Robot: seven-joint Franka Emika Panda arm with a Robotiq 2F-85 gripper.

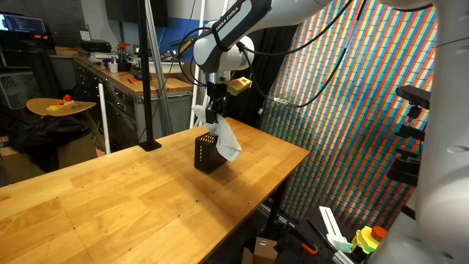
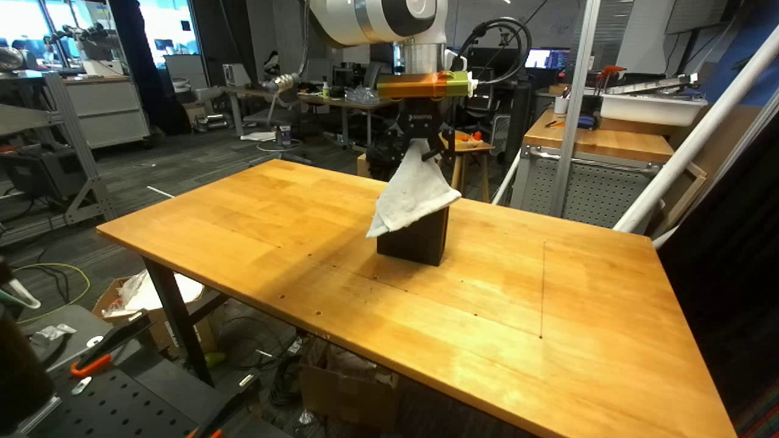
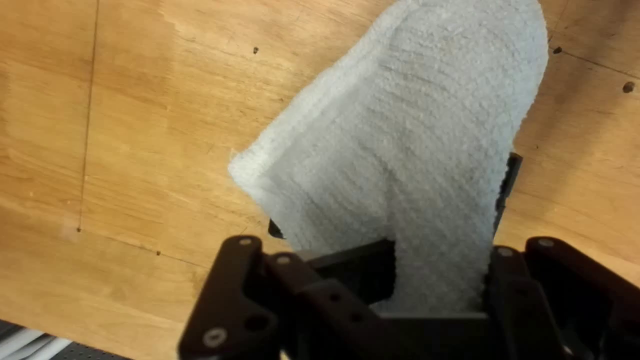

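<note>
A white cloth [image 2: 413, 191] hangs from my gripper [image 1: 216, 118], which is shut on it. Below it a black box [image 1: 205, 154] with perforated sides stands upright on the wooden table. In the second exterior view the cloth drapes in front of the upper part of the box [image 2: 414, 244], and its lower corners spread to either side. From the wrist, the cloth [image 3: 420, 138] stretches forward from between the dark fingers and covers most of the box. Whether any of the cloth is inside the box cannot be seen.
The wooden table [image 1: 127, 198] is bare around the box. A black post [image 1: 149, 144] rises from its far edge in the first exterior view. Beyond the table's near edge are a yellow emergency-stop unit [image 1: 367, 241] and tools on a dark surface.
</note>
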